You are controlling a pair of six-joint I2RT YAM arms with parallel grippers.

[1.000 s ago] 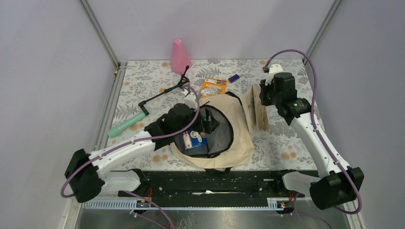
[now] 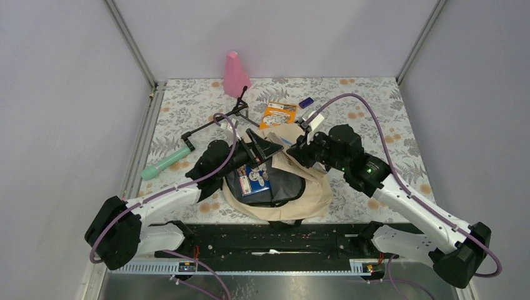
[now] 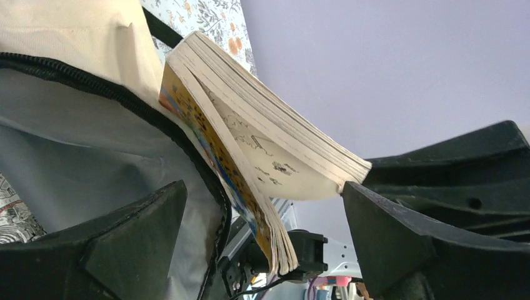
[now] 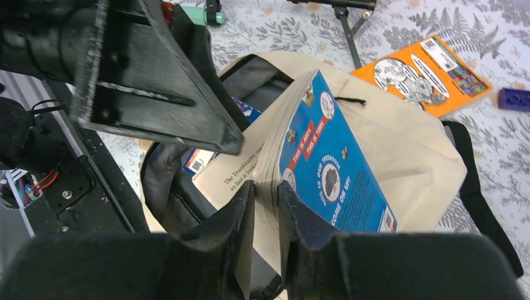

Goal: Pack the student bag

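Note:
My right gripper grips a blue book by its page edges, over the bag's middle and right. The bag is cream with a dark grey, zippered open compartment, where another blue book lies. My left gripper stands open just beside the held book, whose fanned cream pages face it in the left wrist view.
An orange book and a small purple block lie behind the bag. A black stand with a green cylinder is at left; a pink object stands at the back.
My right gripper has brought the book leftward from the table's right side to over the bag. My left gripper has shifted slightly, now meeting it near the middle.

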